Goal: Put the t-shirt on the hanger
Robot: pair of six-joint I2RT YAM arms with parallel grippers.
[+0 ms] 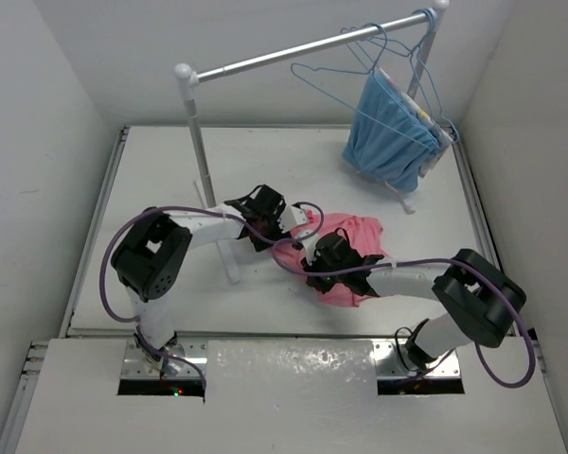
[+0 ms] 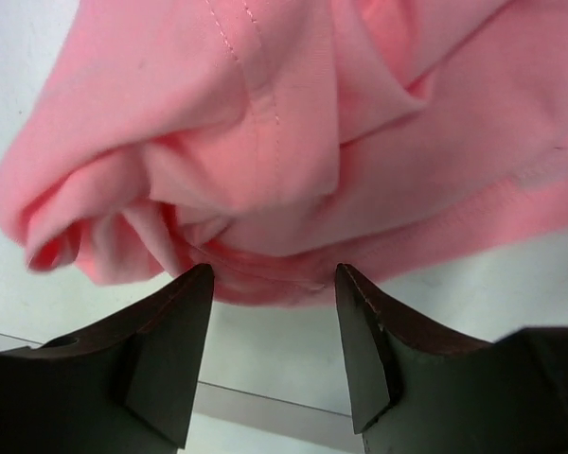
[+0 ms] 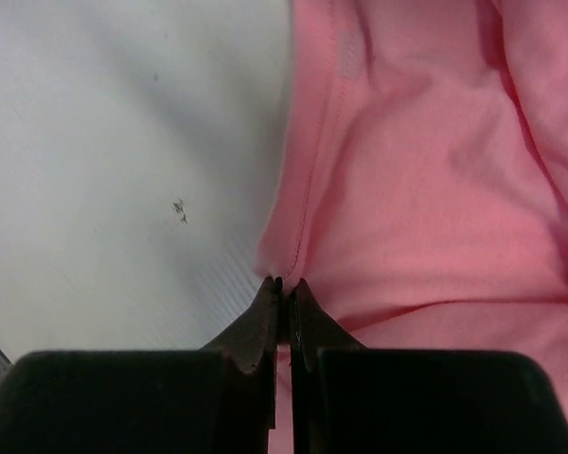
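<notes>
A pink t-shirt (image 1: 364,232) lies crumpled on the white table, partly hidden under both arms. In the left wrist view, my left gripper is open, its fingertips at a folded lower edge of the pink cloth (image 2: 265,189), with nothing clamped between them. My right gripper is shut at the shirt's edge; the pink fabric (image 3: 435,189) gathers to a point at its tips, a thin pinch of it between them. Blue wire hangers hang from the rail; the nearest, an empty hanger (image 1: 336,71), is angled out to the left.
The metal rail (image 1: 303,49) spans the back on posts, with its left foot (image 1: 225,255) beside my left arm. A blue garment (image 1: 388,132) hangs at the back right. Bare table shows at the left and back.
</notes>
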